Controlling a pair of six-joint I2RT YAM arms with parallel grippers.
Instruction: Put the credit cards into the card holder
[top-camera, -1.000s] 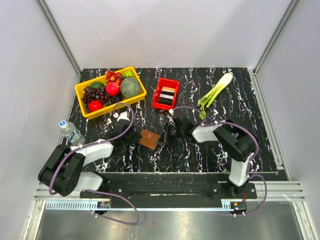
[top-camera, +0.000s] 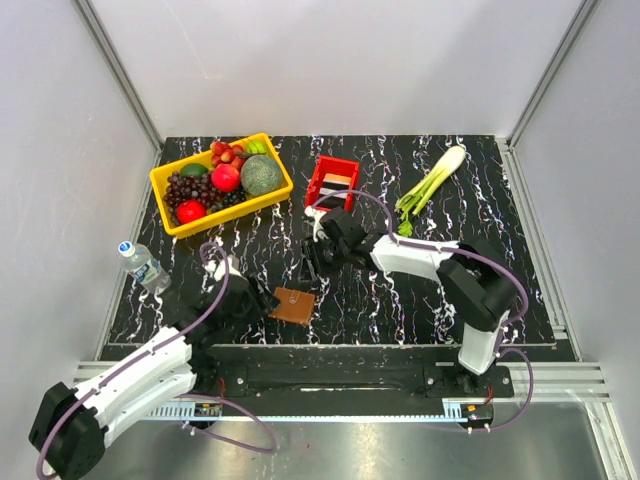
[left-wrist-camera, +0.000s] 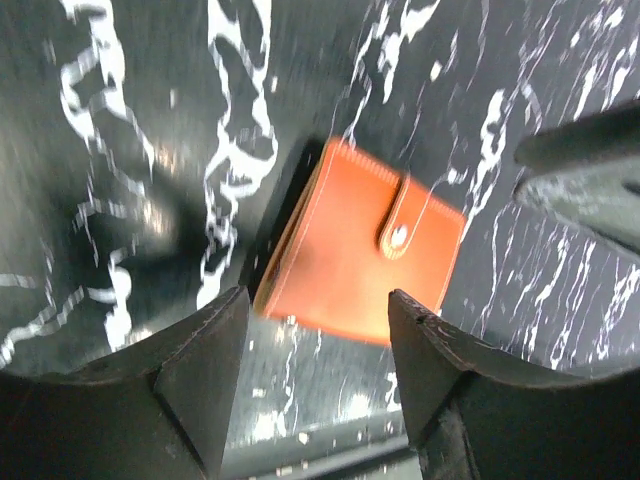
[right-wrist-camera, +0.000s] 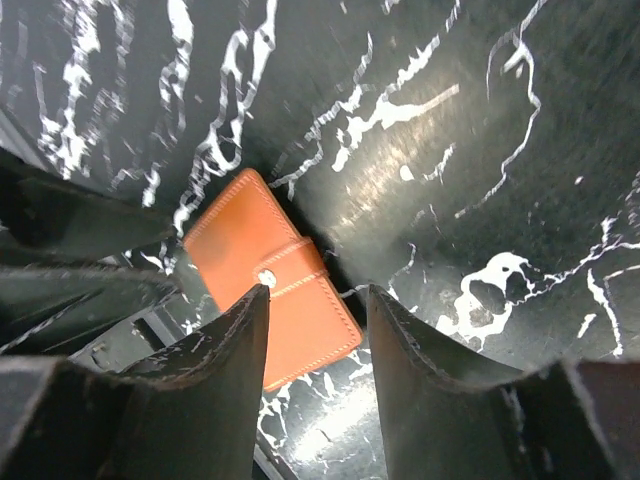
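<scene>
The brown card holder lies flat on the black marbled table near its front edge, its strap and snap fastened. My left gripper is beside the holder's left end in the top view; in the left wrist view the holder shows beyond its parted fingers, with nothing held. Up and to the right of the holder, my right gripper stands open and empty. The right wrist view shows the holder partly behind its left finger. Several cards rest in a red basket farther back.
A yellow crate of fruit fills the back left, and a water bottle lies at the left edge. Celery is at the back right. Open table stretches over the right side.
The card holder has shifted toward the front edge and turned slightly. My left gripper has come forward to the holder's left end; the right one has moved back and left, away from it.
</scene>
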